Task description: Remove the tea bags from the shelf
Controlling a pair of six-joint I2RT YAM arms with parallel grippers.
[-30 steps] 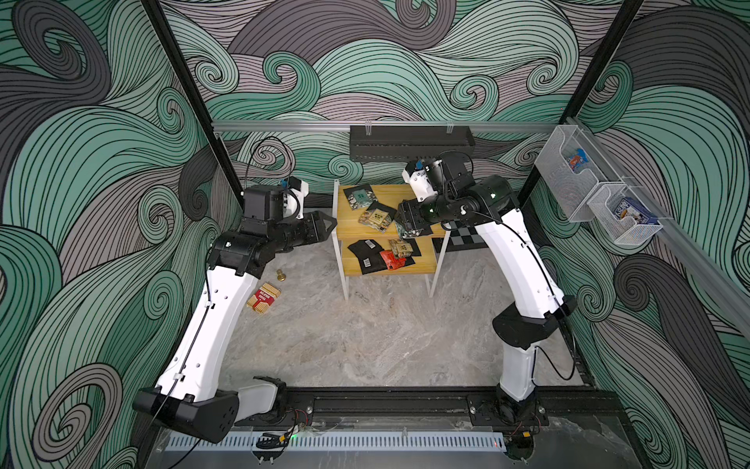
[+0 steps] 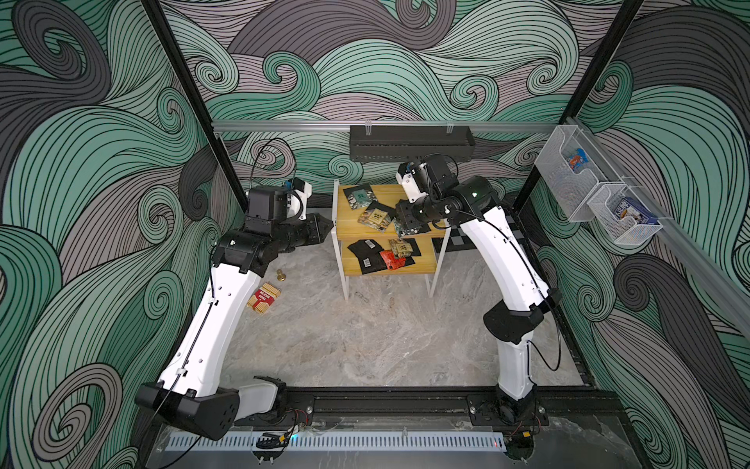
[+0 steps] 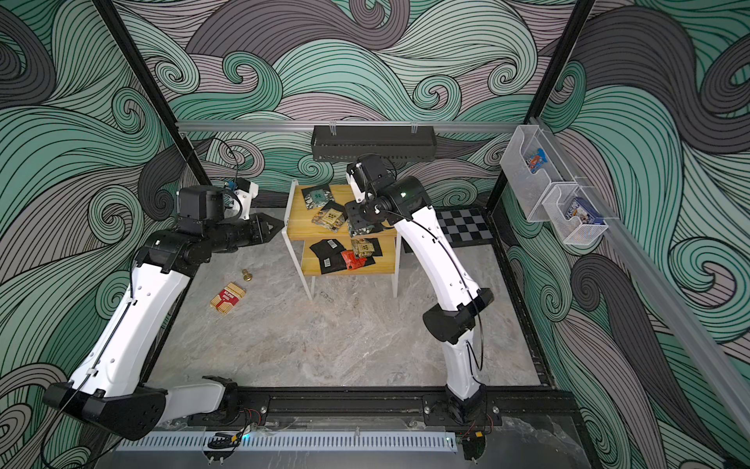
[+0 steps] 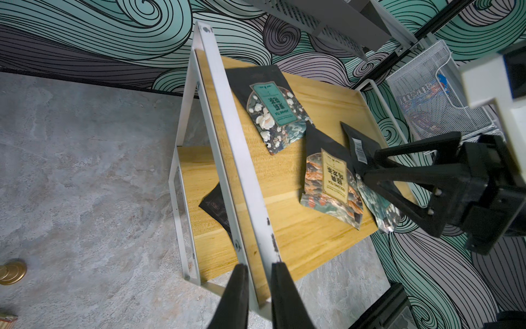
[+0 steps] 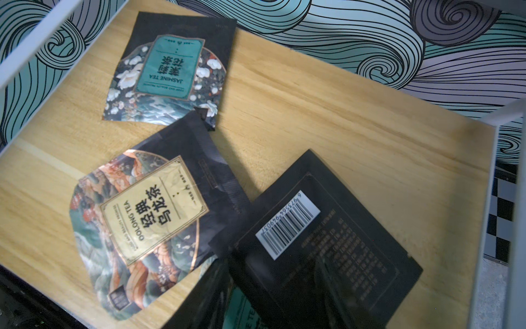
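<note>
On the top board of the shelf [image 2: 351,226] lie a jasmine tea bag [image 5: 164,65], an oolong tea bag [image 5: 148,213] and a black barcoded tea bag [image 5: 339,235], partly over a teal one. My right gripper is over the barcoded bag, its fingers apart; whether they touch it is unclear. My left gripper is at the shelf's left white post, fingertips drawn close at the frame bar, seemingly shut on it. More bags [image 2: 367,254] lie on the lower board, including a red one.
Wire baskets [image 2: 562,172] hang at the right, a dark tray [image 2: 410,140] at the back. A red-yellow box [image 2: 263,297] and a small brass object [image 2: 280,275] lie on the floor left of the shelf. The front floor is clear.
My right arm has shifted a little to the left over the top board. My left arm is almost unchanged.
</note>
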